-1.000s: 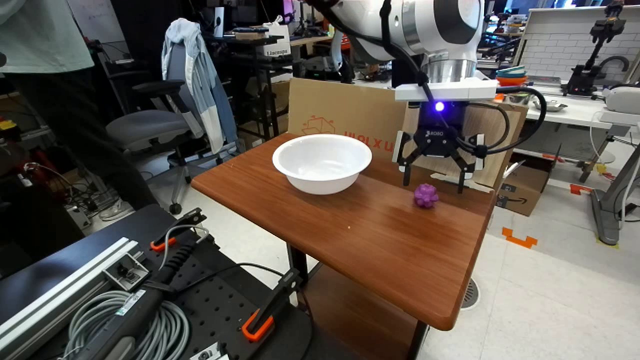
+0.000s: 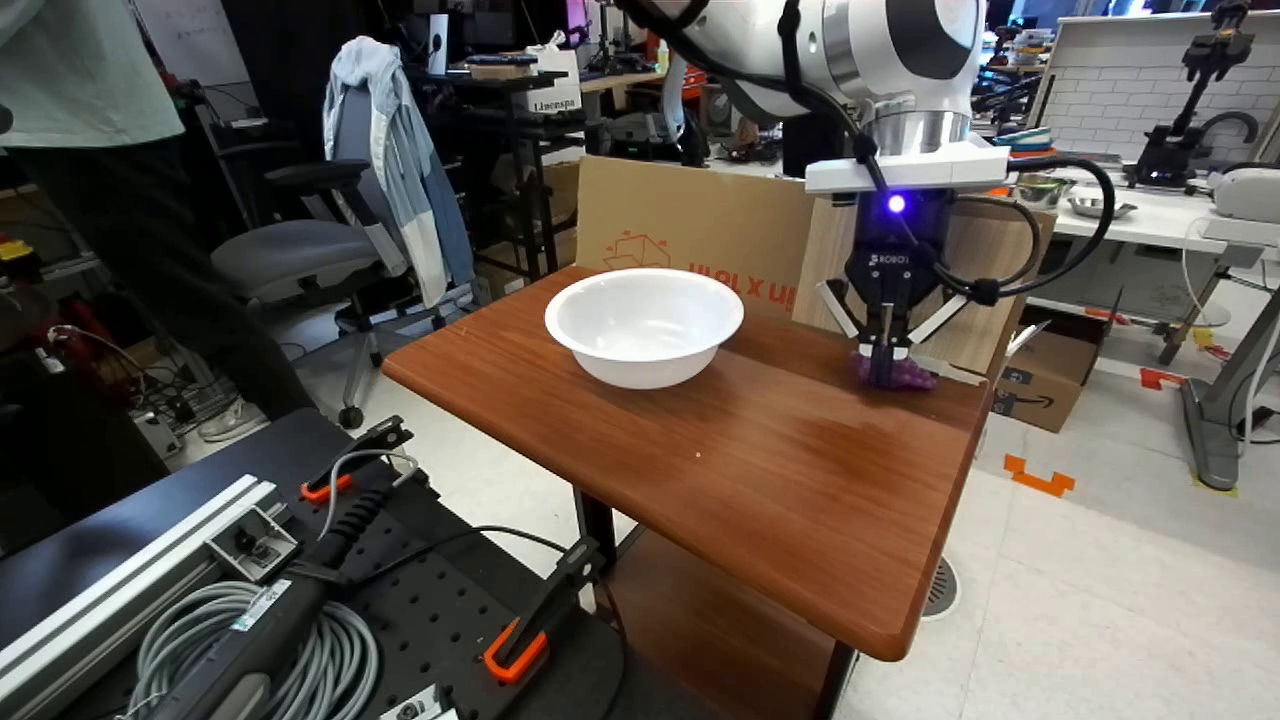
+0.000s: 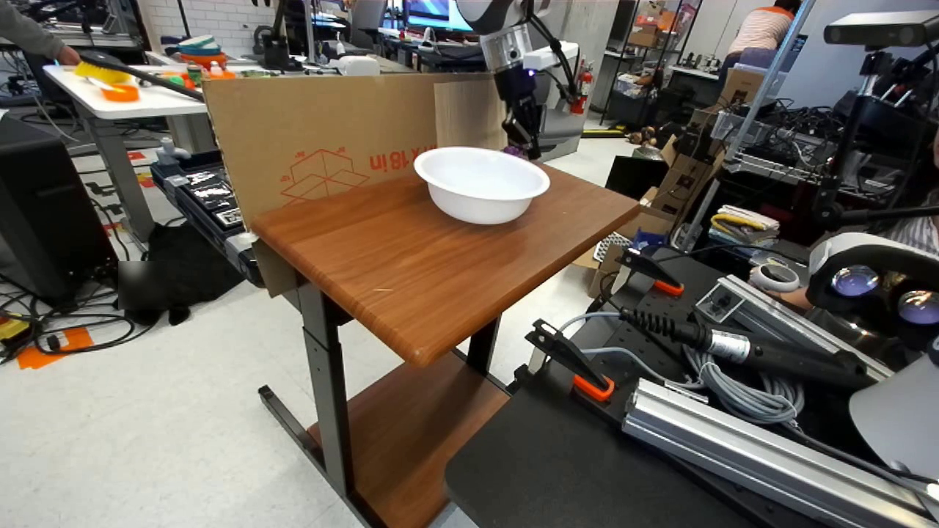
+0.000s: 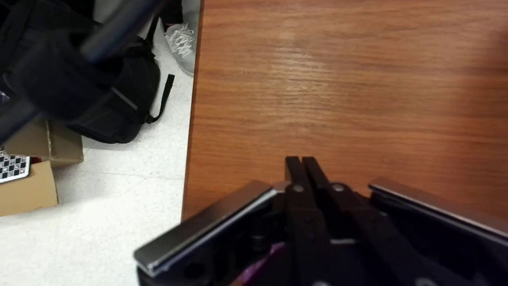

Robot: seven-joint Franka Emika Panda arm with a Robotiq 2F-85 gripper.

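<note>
At the table's far right end, my gripper (image 2: 885,379) points down with its two slim black fingers side by side. The wrist view shows the gripper's (image 4: 301,161) tips close together over bare wood, nothing visible between them. A bunch of purple toy grapes (image 2: 917,376) shows on both sides of the fingers in exterior view 1, looking smeared. Only a strip of the bunch of purple toy grapes (image 4: 259,265) appears in the wrist view, low and left of the fingers, mostly covered by the gripper. The white bowl (image 2: 644,314) stands upright, empty, away from the gripper.
The wooden table (image 2: 732,462) is clear in front and between bowl and gripper. A cardboard sheet (image 2: 696,222) stands along the back edge, with a wood-look panel (image 3: 471,114) near the gripper. Close beside the gripper, the table ends in an open drop.
The gripper's fingers were spread wide above and behind the bunch of toy grapes; now they are together. The bunch of toy grapes has shifted right and slightly back, now partly covered by the fingers. The bowl has not moved.
</note>
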